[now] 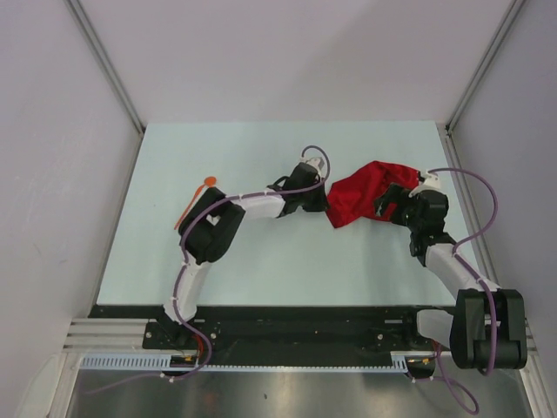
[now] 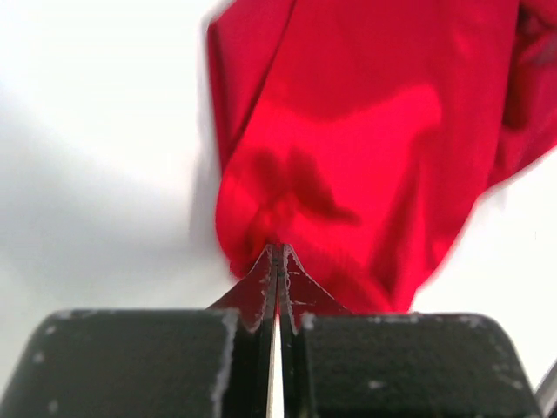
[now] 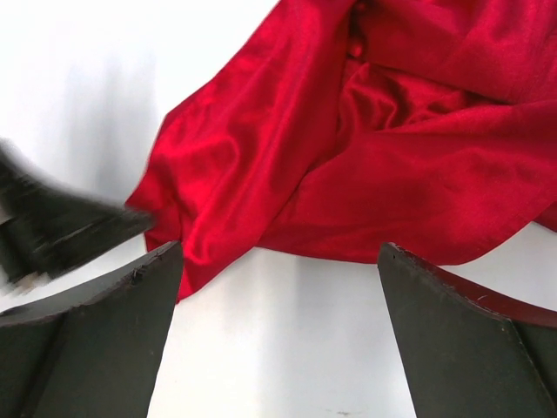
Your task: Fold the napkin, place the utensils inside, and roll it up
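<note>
The red napkin (image 1: 357, 192) lies crumpled in folds on the right half of the white board, with a narrow flap at its left end (image 3: 218, 218). My left gripper (image 1: 325, 204) is shut, its tips (image 2: 275, 248) at that left flap; no cloth clearly shows between them. My right gripper (image 1: 387, 202) stands open above the napkin's right part, its fingertips (image 3: 280, 254) either side of the cloth's lower edge. The utensils, an orange spoon (image 1: 209, 181) and a thin orange stick (image 1: 186, 209), lie at the board's left, partly near my left arm.
The white board (image 1: 261, 270) is bare across its front and back left. Walls stand at the sides and back, and a dark strip with a metal edge runs along the front.
</note>
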